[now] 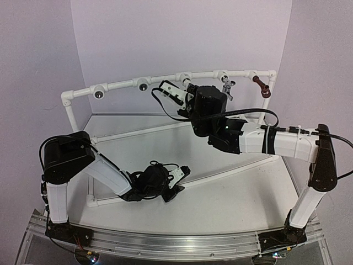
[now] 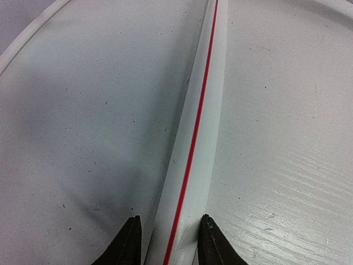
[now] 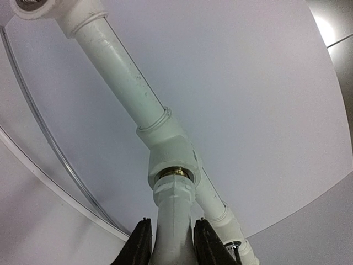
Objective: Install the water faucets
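Observation:
A white faucet (image 3: 174, 218) points out from a tee (image 3: 168, 152) of the upper pipe, with a little brass thread (image 3: 175, 172) showing at the joint. My right gripper is shut on the faucet's body, one finger on each side; its lower end is hidden. From above, the wrist mostly covers this faucet. The left gripper is shut on the white lower front pipe (image 2: 190, 141), which carries a red stripe. A chrome faucet (image 1: 227, 86) and a brown faucet (image 1: 261, 84) sit in the tees to the right.
Two tees, the left one (image 1: 99, 91) and its neighbour (image 1: 143, 84), have bare openings. The pipe frame (image 1: 118, 85) spans the area between the walls. The white floor (image 1: 237, 193) at front right is clear.

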